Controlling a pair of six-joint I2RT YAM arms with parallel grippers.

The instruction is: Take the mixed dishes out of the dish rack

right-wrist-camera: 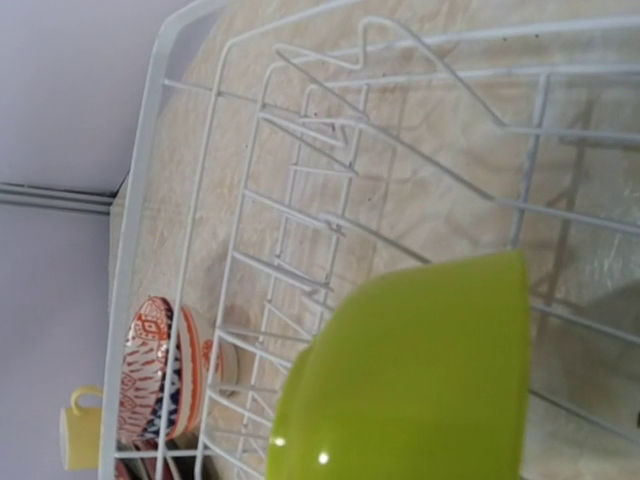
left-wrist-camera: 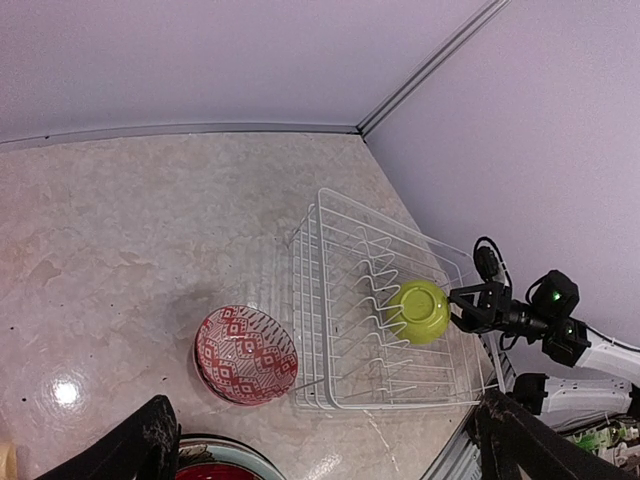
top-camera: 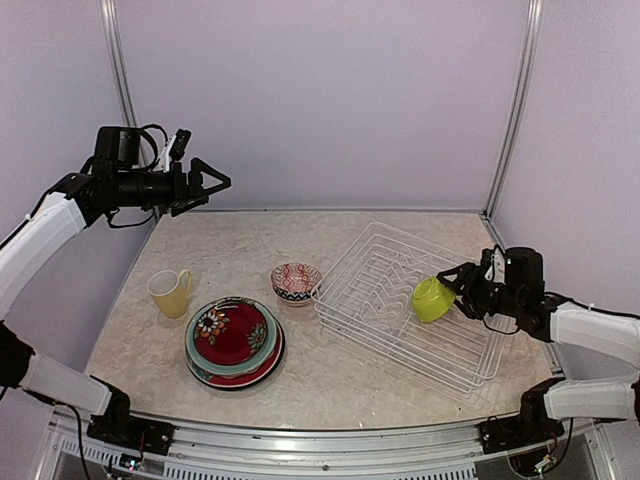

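A lime green bowl lies tilted inside the white wire dish rack, its side filling the lower middle of the right wrist view. My right gripper is at the bowl's right side, its fingers up against the rim; how far they are closed is hidden. From the left wrist view too, the green bowl touches the right gripper's fingers. High above the counter's back left, my left gripper hangs open and empty.
Stacked plates lie left of centre, with a yellow mug behind them to the left. Red patterned bowls stand close to the rack's left edge. Free counter lies along the back and in front of the rack.
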